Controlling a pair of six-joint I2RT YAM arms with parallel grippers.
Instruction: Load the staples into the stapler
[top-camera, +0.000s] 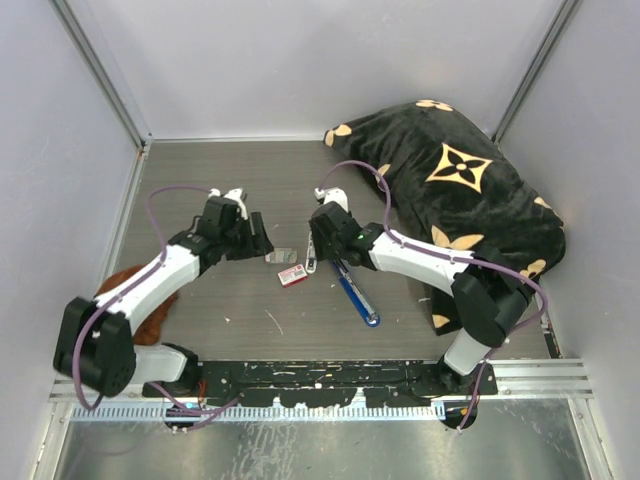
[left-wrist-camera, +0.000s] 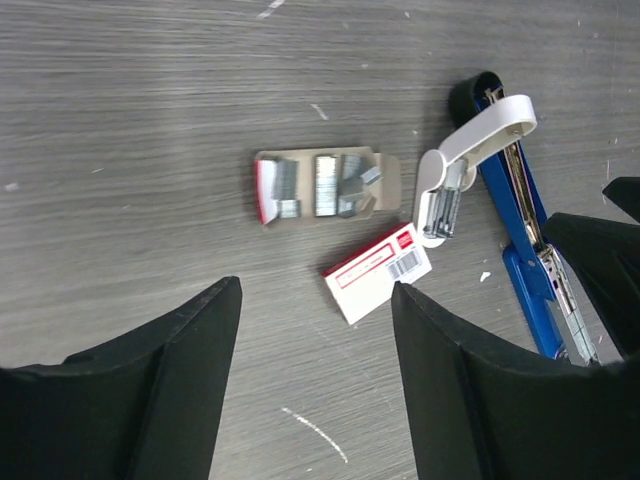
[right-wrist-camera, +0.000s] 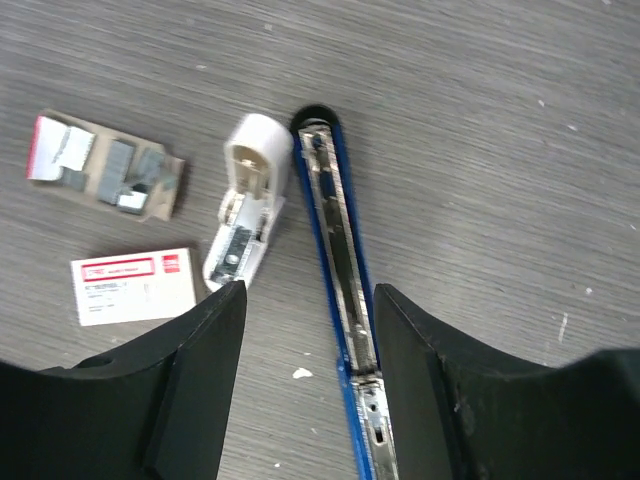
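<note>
The blue stapler (right-wrist-camera: 340, 240) lies opened out on the table, its metal channel bare, in the right wrist view. My right gripper hovers over it, open and empty. Left of the stapler rests a white tool (right-wrist-camera: 248, 195), possibly a staple remover. Silver staple strips (left-wrist-camera: 326, 185) sit in an open tray (left-wrist-camera: 392, 182); beside it is a white and red box (left-wrist-camera: 378, 272). My left gripper is above the table on the near side of the tray, fingers apart, nothing between them. A right gripper finger (left-wrist-camera: 600, 250) shows at the left wrist view's right edge.
A dark cushion with tan flowers (top-camera: 460, 185) fills the right back of the table. Brown cloth (top-camera: 150, 325) lies under the left arm. The table (top-camera: 225, 160) is clear at the back left.
</note>
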